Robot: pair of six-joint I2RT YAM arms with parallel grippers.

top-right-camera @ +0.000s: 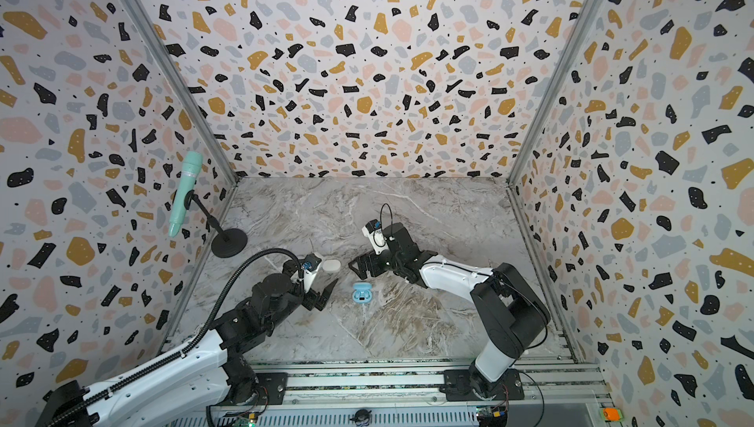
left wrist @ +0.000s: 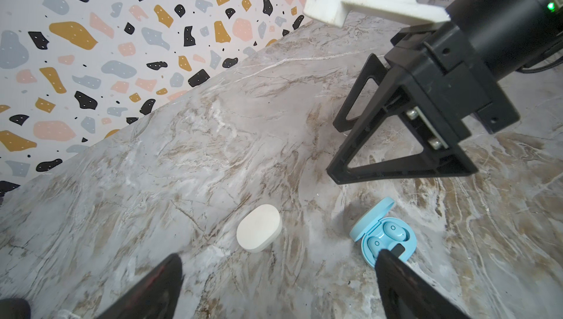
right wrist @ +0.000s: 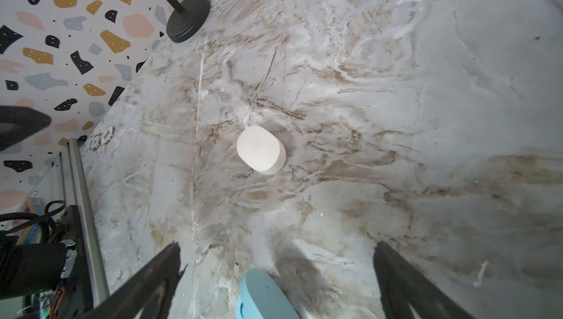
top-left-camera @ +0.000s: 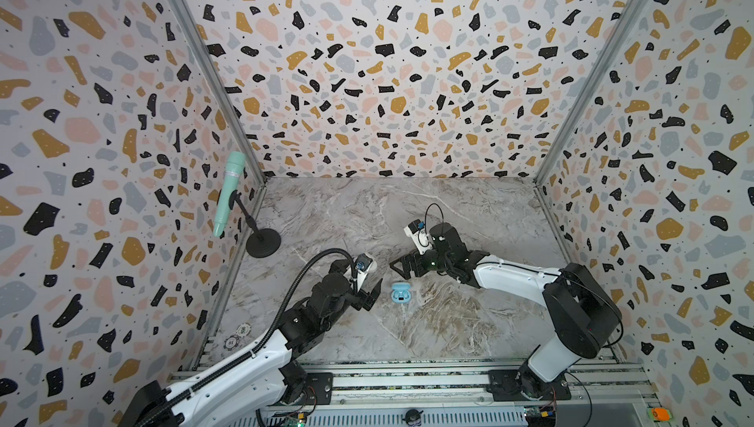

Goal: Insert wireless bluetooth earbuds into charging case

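A light blue charging case (left wrist: 369,221) stands open on the marble table, an earbud (left wrist: 393,231) and a second pale blue bud (left wrist: 375,246) visible inside it. A white oval case lies apart to its left, also seen in the right wrist view. My right gripper (top-left-camera: 402,268) is open just above and behind the blue case, nothing between its fingers. My left gripper (top-left-camera: 367,299) is open left of the blue case, its blurred fingertips empty in the left wrist view.
A black stand (top-left-camera: 262,244) holding a mint cylinder (top-left-camera: 229,187) is at the back left. The table (top-left-camera: 330,207) is otherwise clear at the back. Patterned walls bound the sides and rear.
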